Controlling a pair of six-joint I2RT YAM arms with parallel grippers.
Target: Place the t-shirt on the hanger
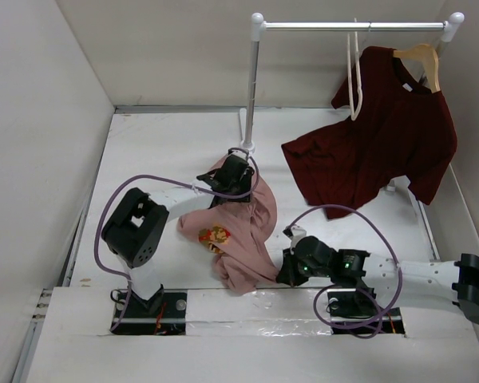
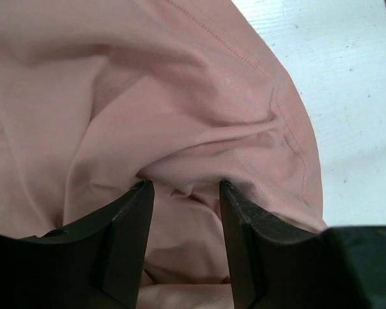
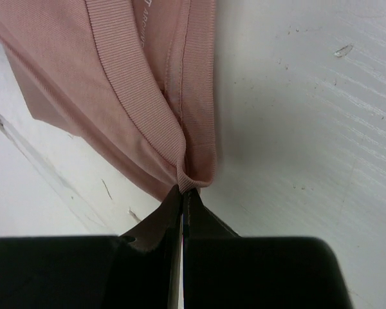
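Note:
A pink t-shirt (image 1: 244, 257) with a printed patch lies crumpled on the table. My left gripper is part open over its upper folds, fingertips at the cloth; whether cloth is between them is unclear. My right gripper is shut on the collar at the shirt's front corner. An empty white hanger (image 1: 357, 96) hangs from the rail (image 1: 319, 26).
A maroon t-shirt (image 1: 383, 136) on a wooden hanger (image 1: 421, 54) hangs at the right, its lower part on the table. The rack's post (image 1: 251, 88) stands behind the pink shirt. The table's back left is clear.

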